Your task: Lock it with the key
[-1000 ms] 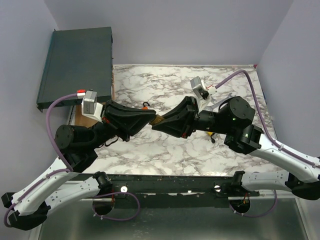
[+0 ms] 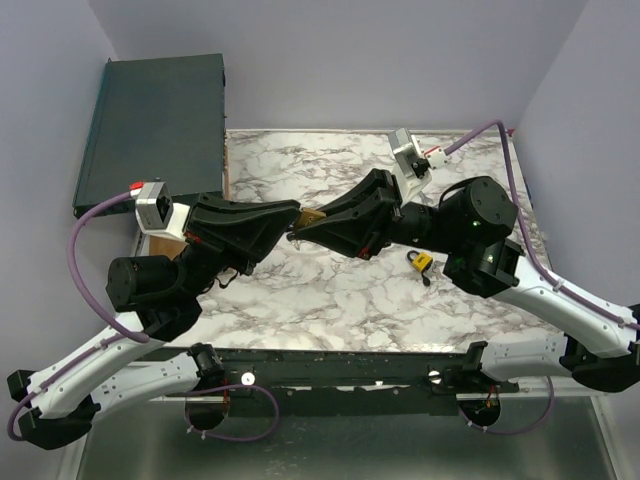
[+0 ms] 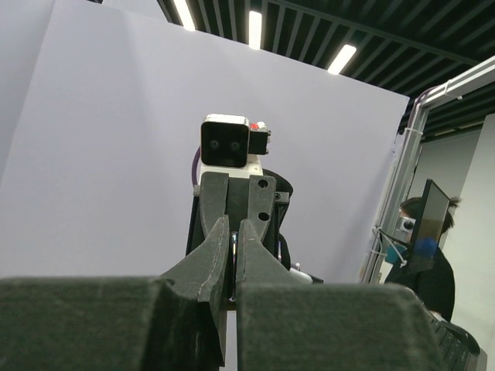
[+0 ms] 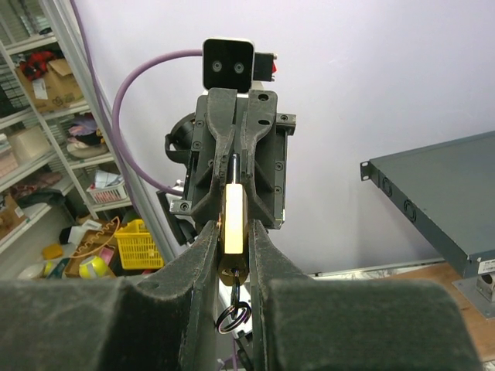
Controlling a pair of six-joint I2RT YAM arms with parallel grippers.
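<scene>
My two grippers meet tip to tip above the table. My right gripper [image 2: 318, 222] is shut on a small brass padlock with its key in it, a wire ring [image 4: 233, 317] on the key and a metal shackle reaching toward the left gripper's fingers. My left gripper [image 2: 292, 214] is shut, its tips at the far end of that padlock; whether they grip the shackle is hard to see. In the left wrist view its fingers fill the lower middle, hiding most of the padlock.
A dark metal box [image 2: 150, 130] stands at the back left on a wooden board. A yellow padlock-like object [image 2: 420, 262] lies right of centre on the marble table [image 2: 290, 310]. Much of the table is clear.
Over the last second both grippers have moved slightly left and up in the top view, staying together.
</scene>
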